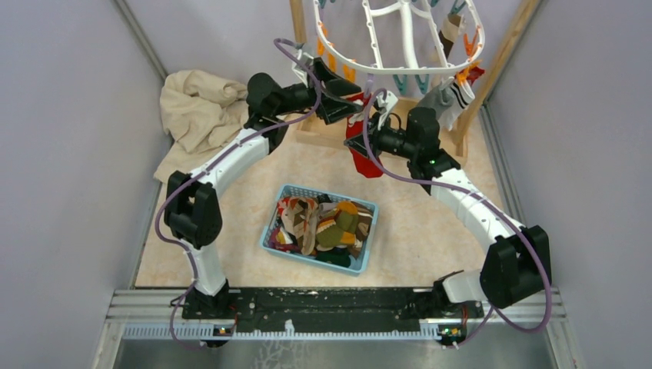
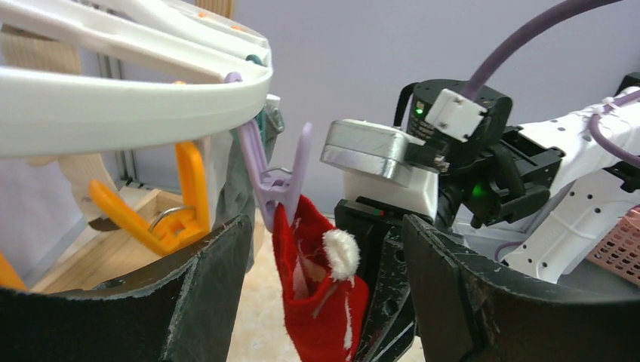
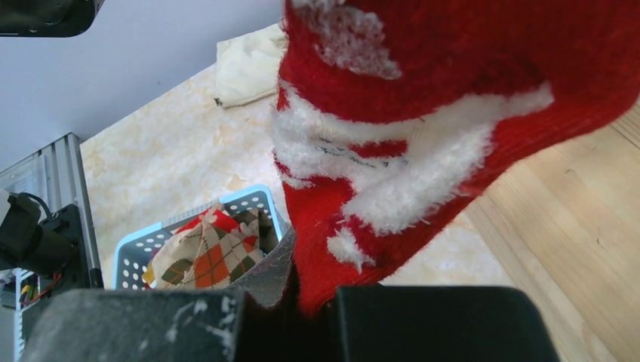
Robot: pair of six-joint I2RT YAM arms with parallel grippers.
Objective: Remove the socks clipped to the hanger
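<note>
A red sock with white fluffy patches (image 1: 363,157) hangs from a purple clip (image 2: 273,177) on the white hanger (image 1: 384,69). In the left wrist view its upper edge meets the clip's jaws. My left gripper is open; clip and sock appear in the gap between its fingers, with no contact visible. Seen from the right wrist, the sock (image 3: 332,256) runs down between the fingers of my right gripper, which is shut on it. From above, the right gripper (image 1: 360,143) sits lower on the sock than the left gripper (image 1: 355,100).
A blue basket (image 1: 281,192) of socks stands on the floor below. Grey and white socks (image 1: 442,100) hang at the hanger's right. Orange clips (image 2: 189,181) are close to the left gripper. Beige cloth (image 1: 196,108) lies at the left.
</note>
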